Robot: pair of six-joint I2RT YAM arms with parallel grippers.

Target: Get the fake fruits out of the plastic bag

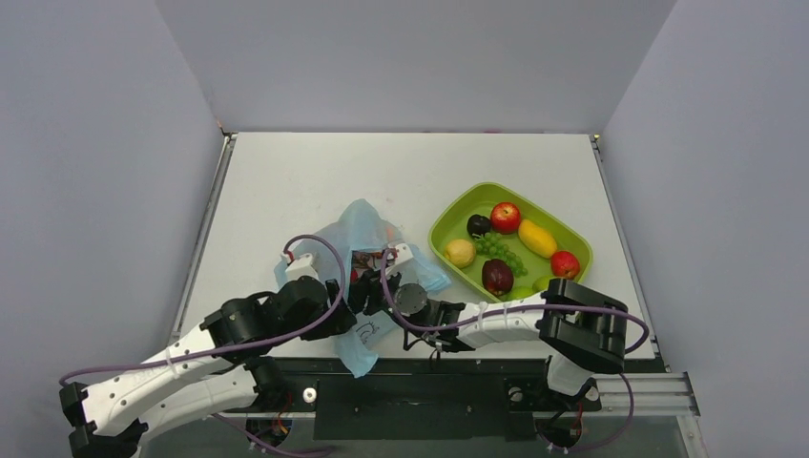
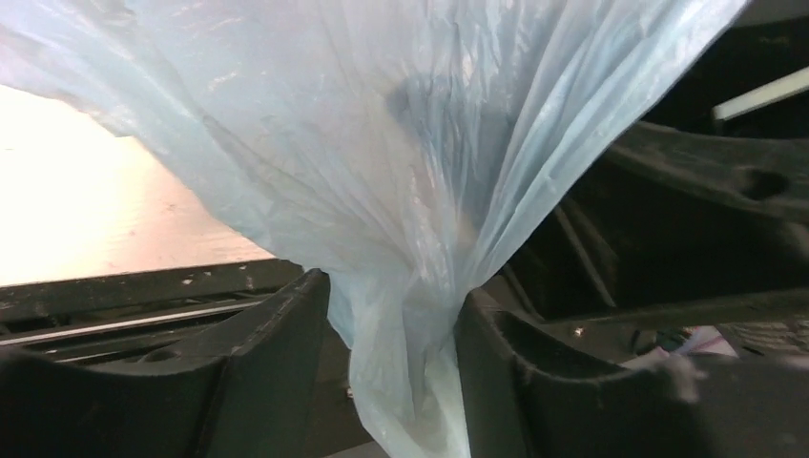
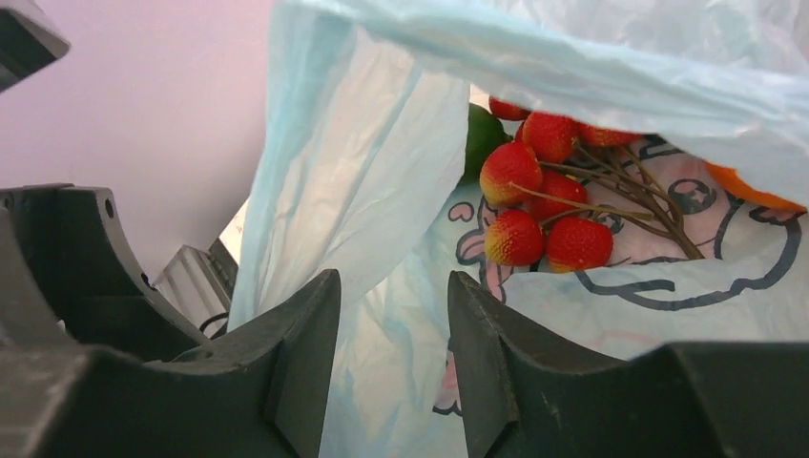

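A light-blue plastic bag (image 1: 363,221) lies crumpled at the table's centre-left. My left gripper is over its front part, open, with bag film bunched between its fingers. My right gripper faces into the bag's mouth, fingers apart, with film behind them and nothing clearly held. Inside are several red fruits on brown stems (image 3: 515,239), a green fruit (image 3: 482,134) behind them, and part of an orange fruit (image 3: 744,186), partly covered by the film.
A green tray (image 1: 446,217) on the right holds several fruits. The back of the white table (image 1: 334,167) is clear. Grey walls (image 1: 696,191) enclose the workspace.
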